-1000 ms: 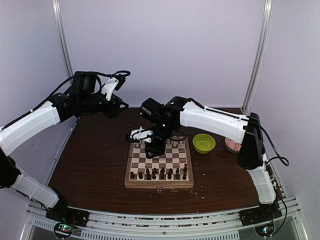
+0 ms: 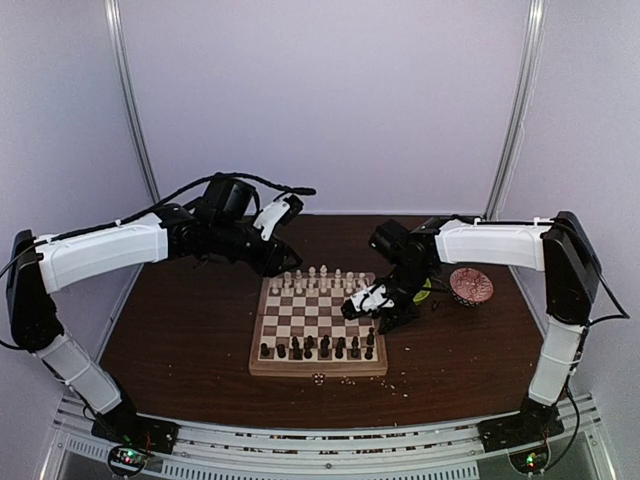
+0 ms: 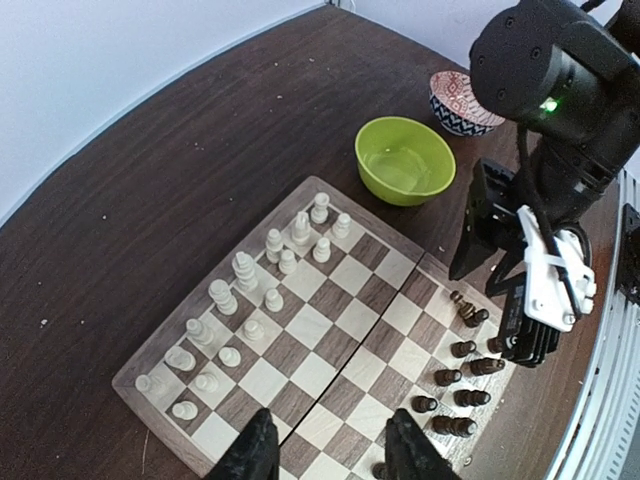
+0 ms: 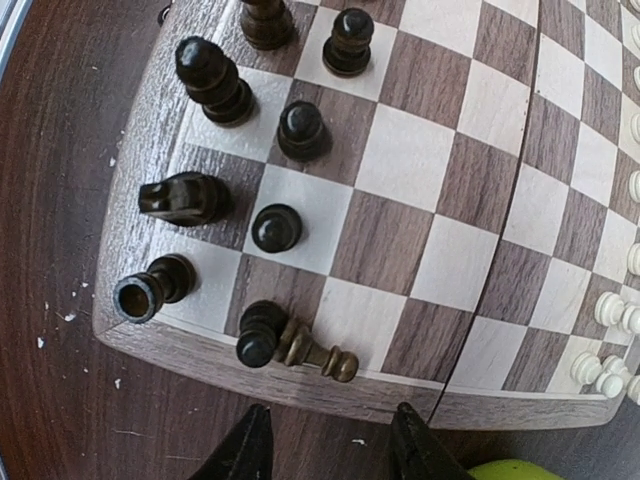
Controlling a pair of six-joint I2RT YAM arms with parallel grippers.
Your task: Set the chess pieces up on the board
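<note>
The wooden chessboard point(image 2: 297, 329) lies mid-table. Light pieces point(image 3: 244, 270) stand in two rows along its far side. Dark pieces point(image 4: 302, 130) line the near side, most of them upright. At the board's right edge, one brownish dark piece point(image 4: 318, 356) lies on its side against an upright dark pawn point(image 4: 258, 342). My right gripper is open just off that edge, close to the fallen piece, its fingers empty. Above the board's far left part hangs my left gripper, open with nothing between its fingers.
A green bowl point(image 3: 404, 160) stands to the right of the board, partly behind the right arm in the top view. Beyond it is a red-patterned bowl point(image 2: 471, 286). Small pale bits are scattered before the board. The table's left part point(image 2: 180, 330) is bare.
My right arm has swung right from over the board to its right edge, uncovering the light pieces. My left arm has moved right and lower, toward the board's far left corner.
</note>
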